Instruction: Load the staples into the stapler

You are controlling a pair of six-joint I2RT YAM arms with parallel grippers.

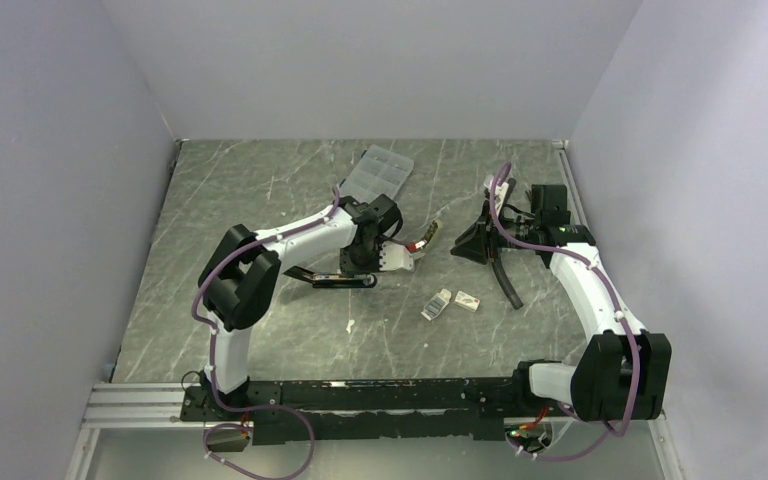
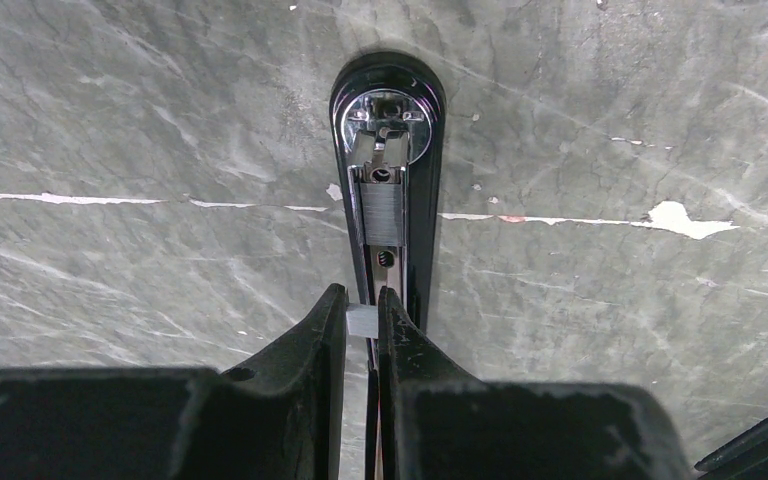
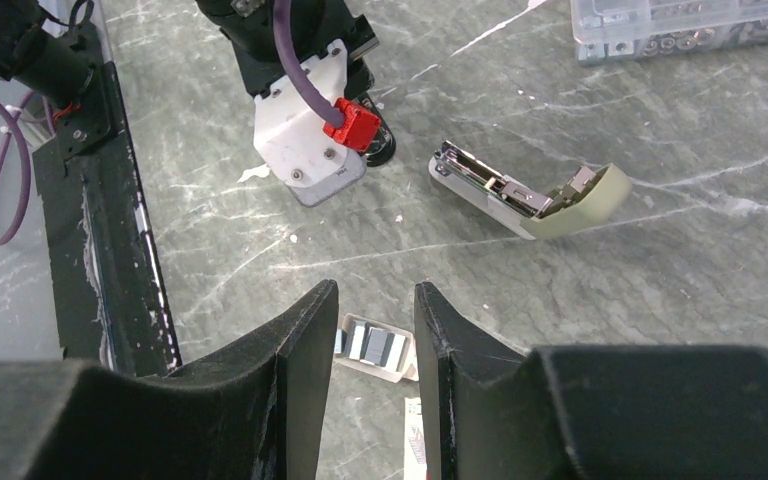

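The black stapler (image 2: 423, 220) lies opened out on the table, its staple channel exposed in the left wrist view. A strip of staples (image 2: 384, 215) sits in that channel near its front end. Over the channel, farther back, my left gripper is shut on a small grey staple piece (image 2: 362, 321); whether this piece touches the channel is unclear. My right gripper is open and empty, held away to the right above the table. Below it in the right wrist view lies a tray of staple strips (image 3: 376, 347), partly covered by a finger.
An olive stapler (image 3: 585, 205) lies opened between the arms. A small white box (image 1: 467, 301) is beside the staple tray. At the back stands a clear compartment box (image 1: 378, 175). Front-left table space is bare.
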